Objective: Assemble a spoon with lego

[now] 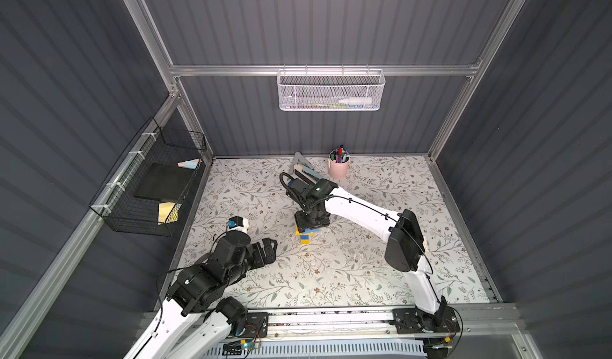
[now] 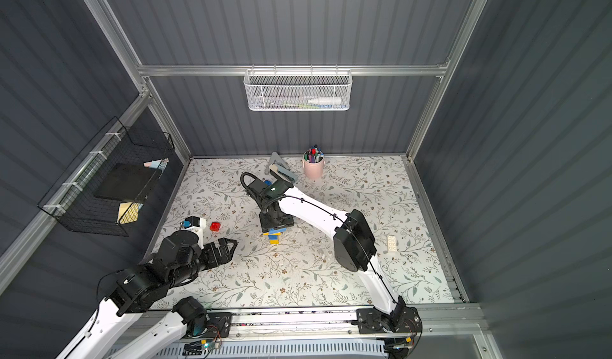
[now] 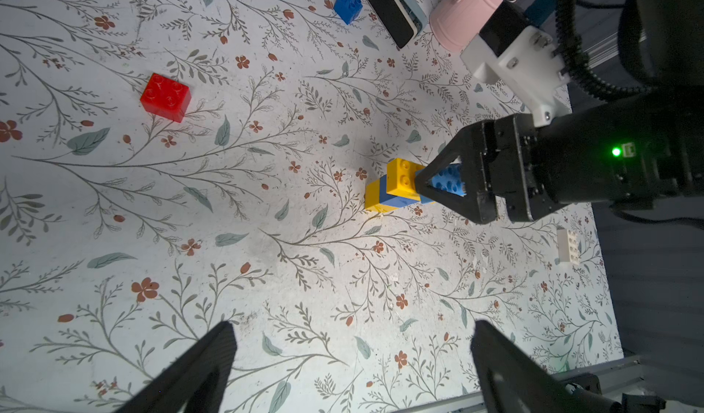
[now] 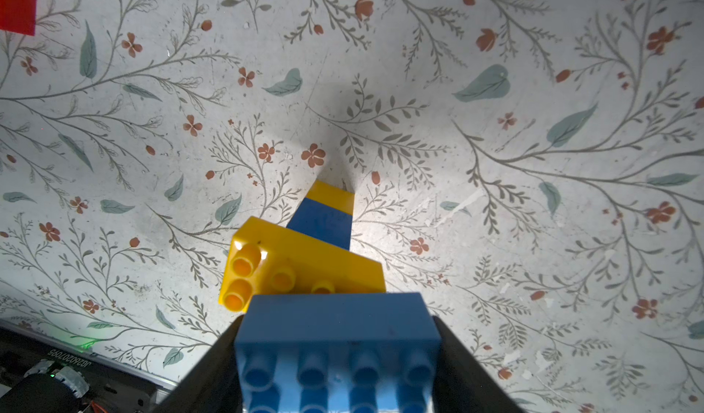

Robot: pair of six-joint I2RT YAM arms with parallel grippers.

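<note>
In the right wrist view a blue brick (image 4: 337, 317) with several studs sits between the fingers of my right gripper, which is shut on it. Right behind it is a yellow brick (image 4: 300, 251), overlapped by the blue one; whether the two are joined cannot be told. Beneath the yellow brick shows a narrower blue-and-yellow piece (image 4: 322, 215). In the left wrist view this yellow brick (image 3: 402, 177) stands at the right gripper's (image 3: 458, 174) tips. My left gripper is open and empty, well off to the left.
A red brick (image 3: 165, 98) and a small blue brick (image 3: 347, 7) lie loose on the table. A white brick (image 2: 391, 243) is at the right. Near the back wall stand a pink pen cup (image 2: 313, 166) and a grey stapler-like object (image 2: 280, 168). The front table area is clear.
</note>
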